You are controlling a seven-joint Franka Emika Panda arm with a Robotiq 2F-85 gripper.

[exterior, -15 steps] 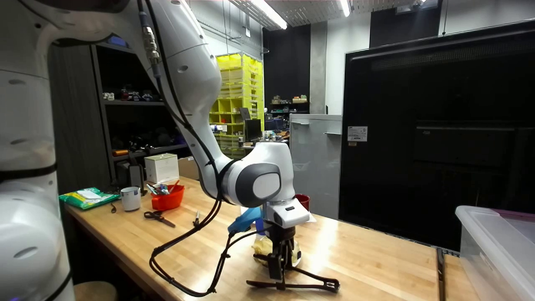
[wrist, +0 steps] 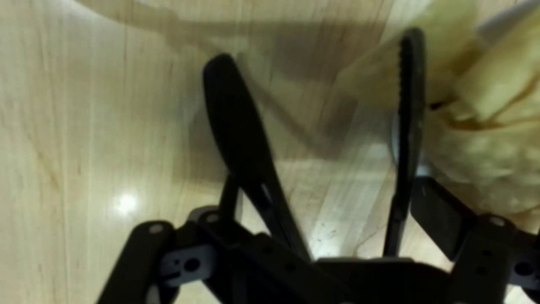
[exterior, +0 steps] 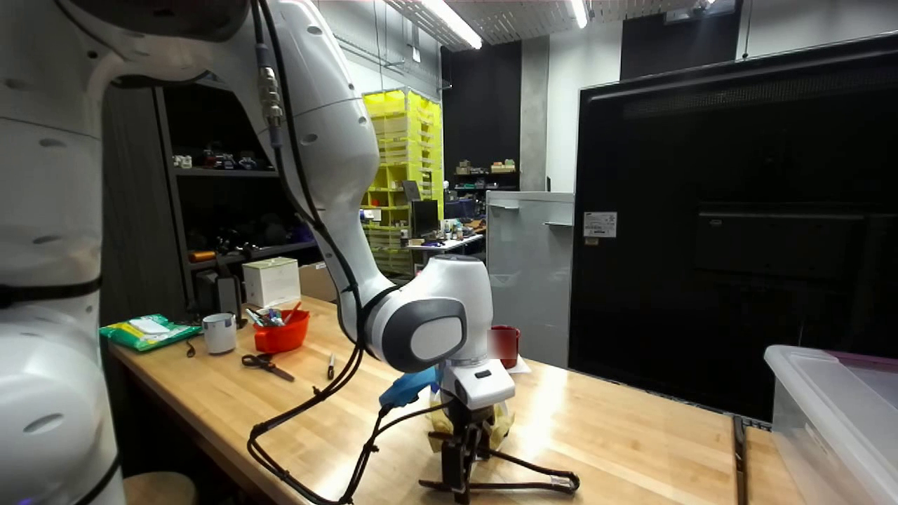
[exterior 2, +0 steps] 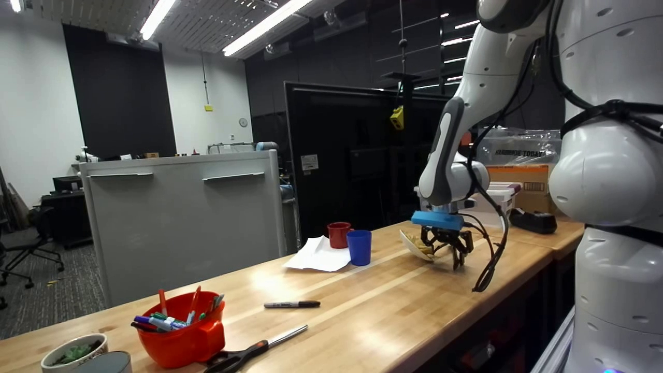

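Black tongs (exterior: 513,485) lie spread on the wooden table beneath my gripper (exterior: 468,481), with the joined end to the right in exterior view 1. In the wrist view, one broad tong arm (wrist: 238,121) and one serrated arm (wrist: 411,106) run up between the open fingers. A white bowl (exterior 2: 412,246) with yellow chips (wrist: 486,126) stands tilted against the gripper's left side in exterior view 2. In exterior view 1 the gripper mostly hides it. Whether the fingers touch the tongs cannot be told.
A blue cup (exterior 2: 359,247), a red mug (exterior 2: 339,235) and white paper (exterior 2: 318,254) are near the bowl. A marker (exterior 2: 292,304), scissors (exterior 2: 251,352) and a red pen container (exterior 2: 180,339) lie farther off. A clear bin (exterior: 829,421) bounds the right side.
My gripper has come down lower around the tongs. They have shifted slightly toward the front right in exterior view 1, and the chips behind the gripper look differently placed.
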